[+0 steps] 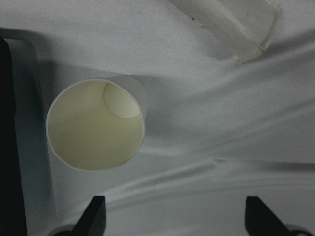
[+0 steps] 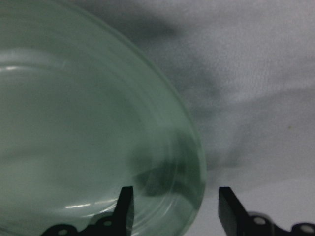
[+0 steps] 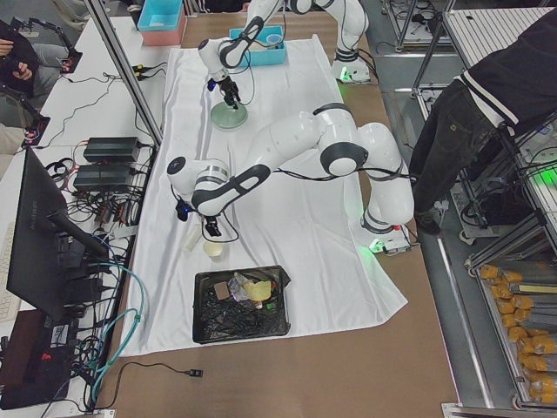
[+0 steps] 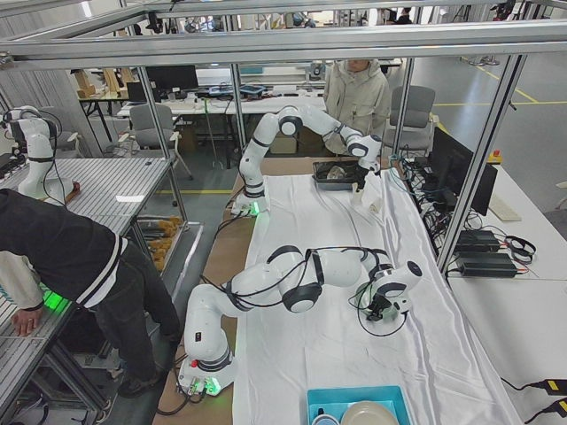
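Note:
My left gripper (image 3: 210, 225) hangs open above a cream paper cup (image 1: 93, 132), with a translucent piece (image 1: 236, 24) lying nearby on the cloth. The cup (image 3: 213, 250) stands just short of the black bin. My right gripper is open over the rim of a green plate (image 2: 74, 123), one finger above the plate and the other above the cloth outside it. In the camera right view the plate is mostly hidden by that arm.
A black lined bin (image 3: 202, 305) with assorted scraps sits at the near end of the white cloth (image 3: 331, 270). A blue tray (image 4: 394, 398) with dishes is at the opposite end. The cloth's middle right is clear.

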